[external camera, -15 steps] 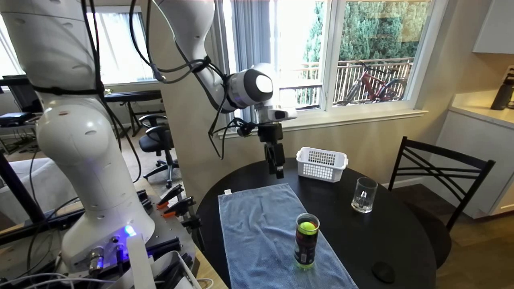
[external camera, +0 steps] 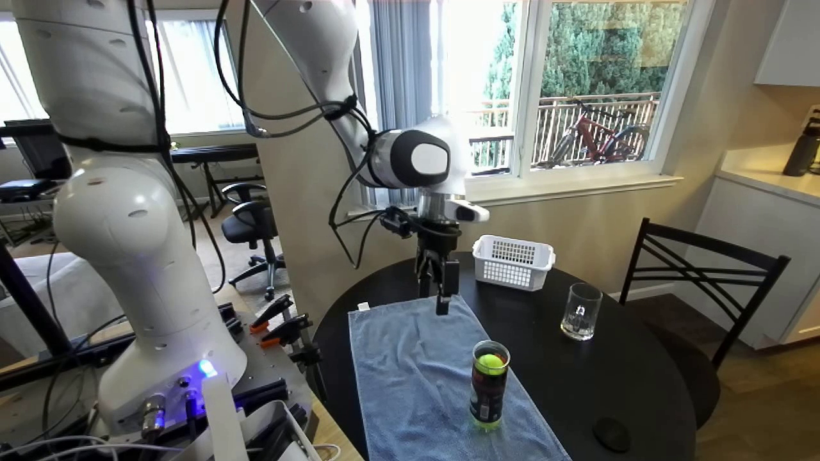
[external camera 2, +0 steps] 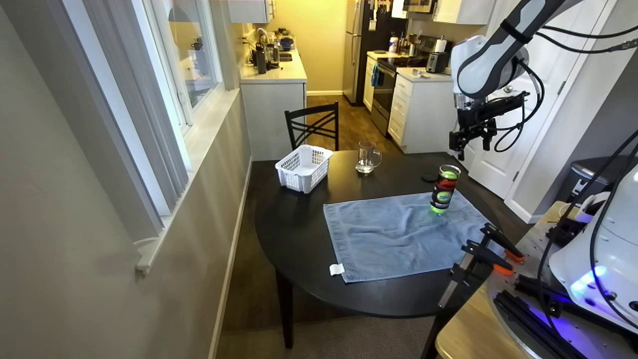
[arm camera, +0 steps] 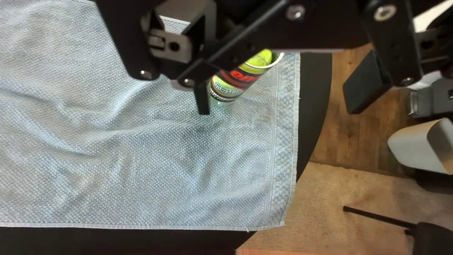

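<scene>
A clear tube of tennis balls (external camera: 489, 392) with a dark printed label stands upright and uncapped on the blue towel (external camera: 407, 361); a yellow-green ball shows near its top. My gripper is open, its two fingers wide apart with nothing held. In exterior view 2 the gripper (external camera 2: 459, 145) hangs above the table's level, apart from the tube (external camera 2: 444, 190). The wrist view shows the tube (arm camera: 238, 80) partly covered by the gripper's body, near the left fingertip (arm camera: 202, 101).
A white plastic basket (external camera: 513, 264) stands on the table's window side, with a glass mug (external camera: 581, 311) to its right. A round black lid (external camera: 612, 434) lies on the bare dark tabletop. Clamps (external camera 2: 481, 254) grip the table edge near the robot base.
In exterior view 1 my gripper has come lower in the picture and its wrist has turned, while the upper arm has shifted right. Tube, towel, basket and mug have stayed put.
</scene>
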